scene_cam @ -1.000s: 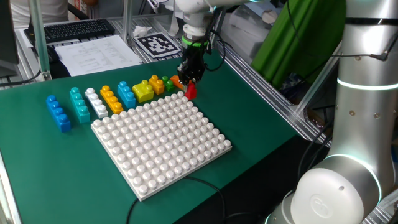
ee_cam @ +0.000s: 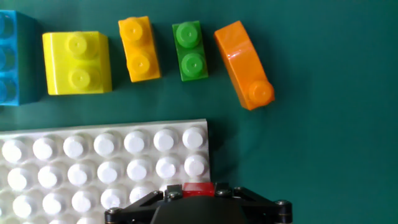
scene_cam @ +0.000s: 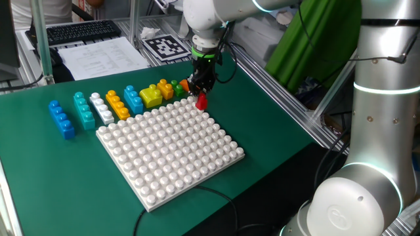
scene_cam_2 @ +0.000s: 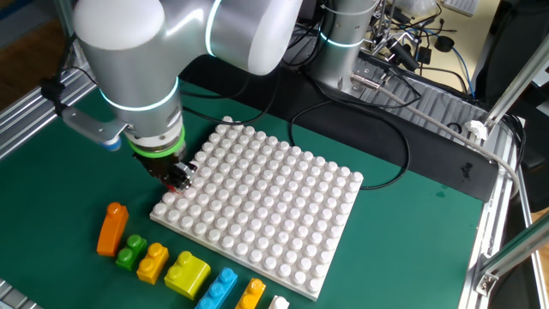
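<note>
A white studded baseplate [scene_cam: 172, 147] lies flat on the green table. My gripper [scene_cam: 200, 92] points down at one corner of it, shut on a red brick [scene_cam: 201, 102]. Only a strip of that red brick [ee_cam: 198, 188] shows between the fingers in the wrist view, by the plate's edge studs. Whether it touches the studs or hovers just over them, I cannot tell. In exterior view 2 the arm hides most of the brick.
Beside the plate runs a row of loose bricks: orange [ee_cam: 244, 65], small green [ee_cam: 190, 51], small yellow-orange [ee_cam: 139, 48], yellow [ee_cam: 77, 63], light blue [scene_cam: 133, 99], and several more. Bare table lies right of the plate in the wrist view. A black cable [scene_cam: 220, 192] curves past its near edge.
Over the last second my gripper and the red brick have shifted slightly, lower in exterior view 1 and closer over the plate's corner. The plate and loose bricks have stayed put.
</note>
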